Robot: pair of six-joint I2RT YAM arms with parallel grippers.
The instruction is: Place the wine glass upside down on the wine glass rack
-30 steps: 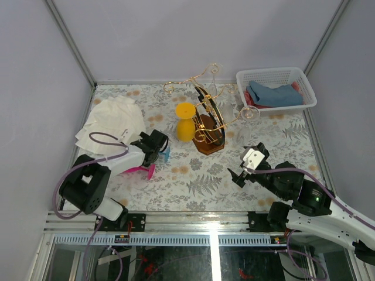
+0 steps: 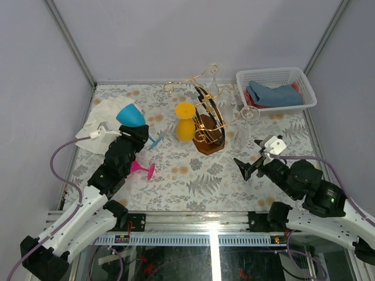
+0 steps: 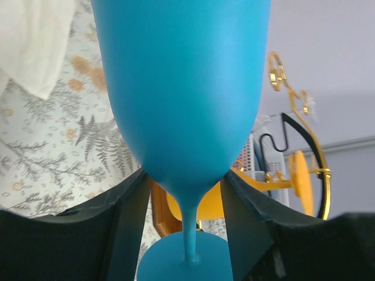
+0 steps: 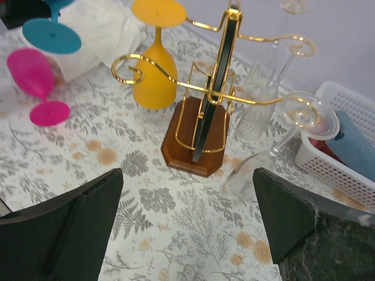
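My left gripper (image 2: 139,132) is shut on the blue wine glass (image 2: 130,115), gripping it where bowl meets stem. In the left wrist view the bowl of the blue glass (image 3: 184,76) points up and its foot lies below the fingers. The gold wire rack (image 2: 209,120) stands on a wooden base (image 4: 193,140) at the table's middle. A yellow glass (image 4: 155,76) hangs upside down from it, and clear glasses (image 4: 258,93) hang on its right side. My right gripper is open and empty, over the front right of the table.
A pink glass (image 2: 142,168) lies on its side below the left gripper. Crumpled white cloth (image 2: 96,126) covers the back left. At the back right is a white basket (image 2: 309,96) holding folded cloths. The table's front middle is clear.
Up and to the left, my left gripper has lifted the blue glass, whose bowl now shows clearly. The right arm has shifted slightly right; rack and yellow glass are unmoved.
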